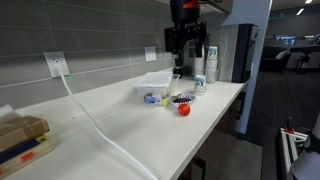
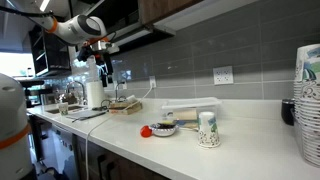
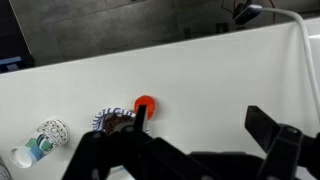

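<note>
A red ball (image 3: 147, 106) rests on the white counter (image 3: 200, 75), close to a patterned bowl (image 3: 101, 121) with something dark in it. Beside the bowl is a white cup with a green print (image 3: 45, 140). The same ball (image 1: 184, 111) appears near the counter's edge in exterior view 1, the bowl (image 1: 182, 99) just behind it. High above the counter, my gripper stands open, its fingers wide apart and nothing between them. In exterior view 2 the ball (image 2: 146, 131) lies left of the bowl (image 2: 162, 125).
A white container (image 2: 190, 104) stands towards the wall behind the bowl. A white cable (image 1: 95, 120) runs across the counter from a wall outlet (image 1: 57, 65). Stacked cups (image 2: 309, 85) are at the far right of exterior view 2. Much of the counter is clear.
</note>
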